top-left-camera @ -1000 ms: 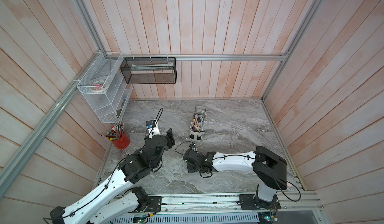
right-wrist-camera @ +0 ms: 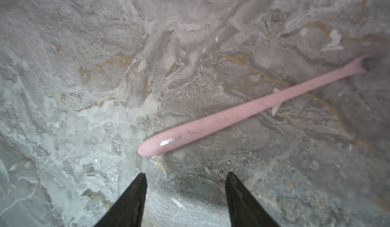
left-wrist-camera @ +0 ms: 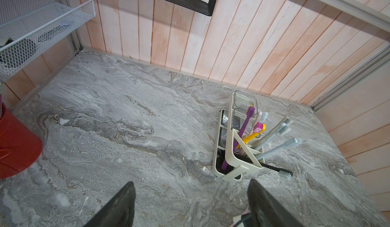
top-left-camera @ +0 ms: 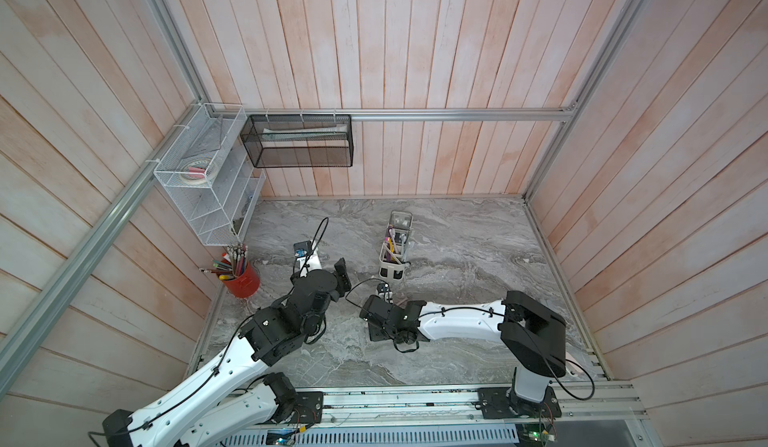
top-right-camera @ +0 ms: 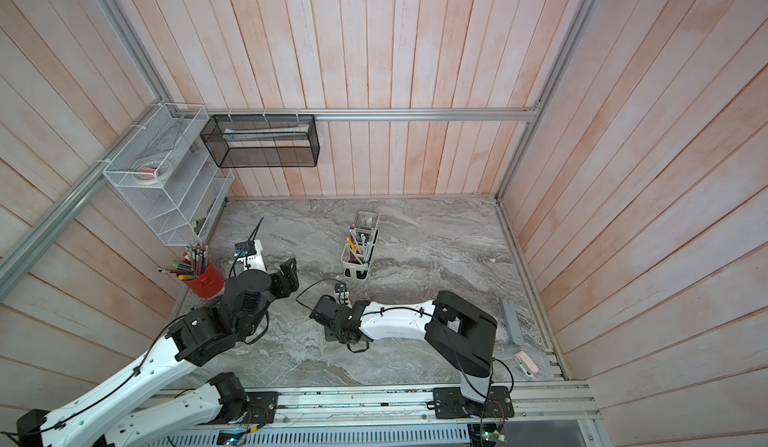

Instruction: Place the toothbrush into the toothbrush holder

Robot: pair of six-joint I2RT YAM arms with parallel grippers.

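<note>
A pink toothbrush [right-wrist-camera: 227, 117] lies on the grey marble top in the right wrist view, handle end toward the lower left, far end blurred. Just below it are the fingertips of my right gripper, apart with nothing between them. The white toothbrush holder [left-wrist-camera: 239, 166], holding several toothbrushes, stands at the middle of the counter, beyond my right arm. My left gripper is open and empty, raised at the left of that holder, with the holder just right of the centre of its view.
A red cup [top-left-camera: 244, 283] of pens stands at the left, below white wire shelves [top-left-camera: 196, 183]. A black mesh basket [top-left-camera: 296, 159] hangs on the back rail. The counter right of the holder is largely clear.
My right arm and gripper have shifted a little to the left. The left arm has barely moved.
</note>
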